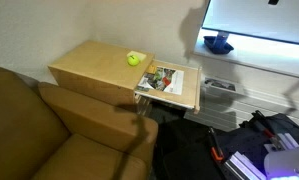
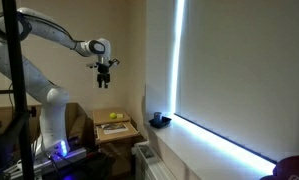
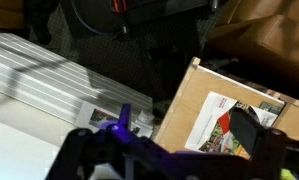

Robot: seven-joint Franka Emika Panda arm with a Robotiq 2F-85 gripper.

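High above the furniture, my gripper [image 2: 103,78] hangs from the arm at the left of exterior view 2. In the wrist view, the dark fingers [image 3: 121,132] stand wide apart, so the gripper is open with nothing between them. A pulled-out wooden drawer [image 1: 197,90] holds colourful printed papers [image 1: 165,80], also visible in the wrist view as papers [image 3: 211,122]. On top of the wooden cabinet [image 1: 97,66] sits a round yellow-green object [image 1: 133,59].
A brown leather sofa [image 1: 84,125] stands before the cabinet. On the window ledge rests a dark blue bowl-like object [image 1: 218,43]. A white slatted unit [image 1: 234,98] runs along the wall beside the drawer. The air around the gripper looks clear.
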